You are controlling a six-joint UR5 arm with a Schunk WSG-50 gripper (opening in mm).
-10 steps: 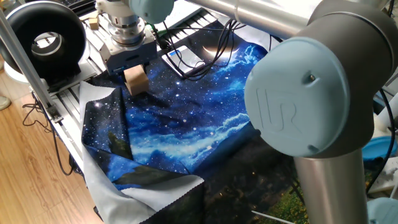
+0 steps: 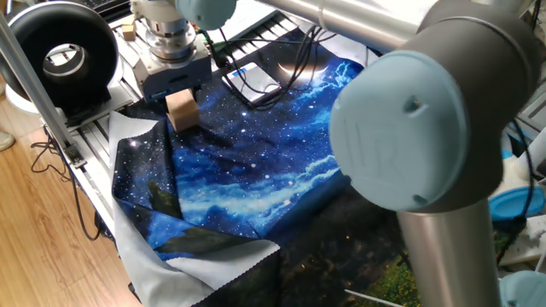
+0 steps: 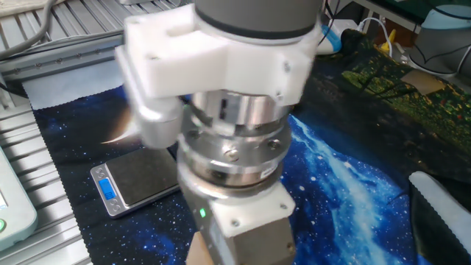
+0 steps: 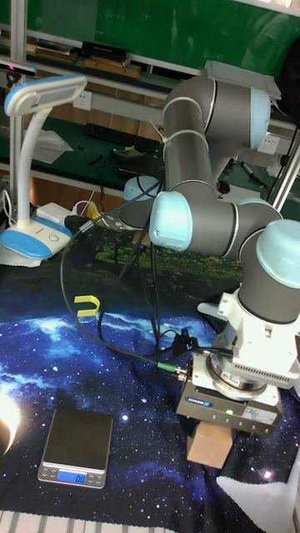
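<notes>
A plain light-brown block (image 2: 182,110) hangs directly beneath the dark gripper (image 2: 179,95), above the galaxy-print cloth. It moves along with the gripper, which is shut on it, though the fingers themselves are hidden. In exterior view 3 the block (image 4: 209,444) sticks out below the gripper body at the right, with a pale folded part of the cloth beside it. Exterior view 2 shows only a sliver of the block (image 3: 197,252) behind the gripper body.
A small digital scale (image 4: 77,445) lies on the cloth with an empty plate, its display reading 0.0. Black cables (image 2: 300,72) loop over it from the arm. The cloth (image 2: 247,166) is folded over at one side; its middle is clear. A desk lamp (image 4: 36,236) stands behind.
The gripper and the block have shifted slightly left together in exterior view 1. The large arm joint in the foreground has turned and moved a little left. The scale and cloth stay put.
</notes>
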